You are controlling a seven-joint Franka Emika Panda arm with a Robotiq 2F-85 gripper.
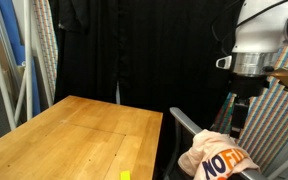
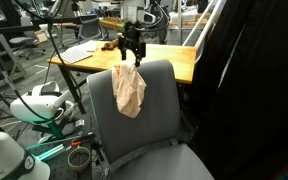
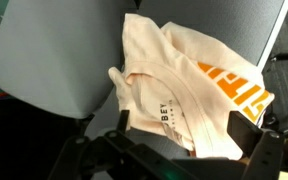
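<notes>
A peach cloth [image 1: 210, 158] with orange and dark lettering hangs over the top of a grey chair's backrest [image 2: 164, 95]. From the second exterior view the cloth [image 2: 129, 92] drapes down the backrest's seat side. My gripper [image 1: 236, 128] points down, just above the cloth. In the wrist view the gripper is open, its dark fingers [image 3: 254, 140] apart at the lower part of the picture. The cloth [image 3: 169, 75] lies beyond and between them, bunched in folds; whether a finger touches it I cannot tell.
A wooden table [image 1: 74, 135] stands behind the chair, mostly bare, with a small yellow object [image 1: 125, 175] at its near edge. A white keyboard [image 2: 76, 55] lies at the table's left end. Black curtains [image 1: 134, 50] hang behind.
</notes>
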